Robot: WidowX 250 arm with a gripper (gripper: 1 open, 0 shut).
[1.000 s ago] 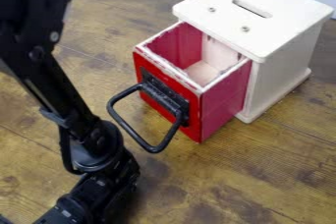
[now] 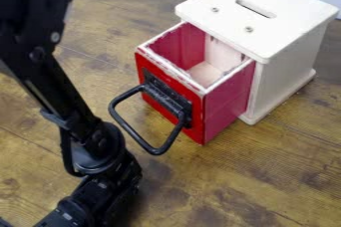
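A white wooden cabinet [image 2: 286, 52] stands at the upper right, with a red drawer [image 2: 229, 107] pulled out toward the lower left. The drawer's inside is pink and looks empty. A black looped handle [image 2: 144, 140] on a dark mount juts from the drawer's front. The black robot arm reaches down along the left side and bends out past the lower left, left of the handle. Its gripper's fingertips cannot be made out.
The wooden tabletop [image 2: 253, 181] is clear at the lower right and behind the arm at the upper middle. A pale wall or surface borders the table along the top edge.
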